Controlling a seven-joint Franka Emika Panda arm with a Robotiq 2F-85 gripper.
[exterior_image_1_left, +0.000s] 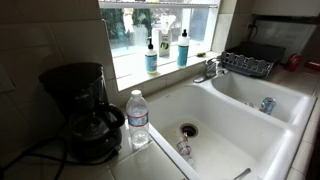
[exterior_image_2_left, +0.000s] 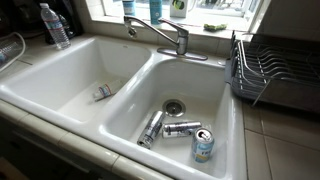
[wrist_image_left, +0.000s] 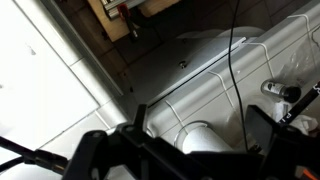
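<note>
Only the wrist view has my gripper, its dark fingers standing apart along the lower edge. The fingers look open, and a white rounded object (wrist_image_left: 203, 138) shows beyond the gap; I cannot tell how far off it is. In the first exterior view a clear water bottle (exterior_image_1_left: 138, 119) stands upright on the counter beside a black coffee maker (exterior_image_1_left: 90, 115). A clear bottle or cup (exterior_image_1_left: 184, 147) lies in the near basin. Through the second exterior view, several cans, one an upright light blue can (exterior_image_2_left: 203, 145), are in the right basin.
The white double sink (exterior_image_2_left: 104, 128) has a divider between its basins. A faucet (exterior_image_2_left: 176, 36) rises behind it, with a dish rack (exterior_image_2_left: 280, 70) to the right. Soap bottles (exterior_image_1_left: 152, 56) line the window sill. A dark cable (wrist_image_left: 234, 80) crosses the wrist view.
</note>
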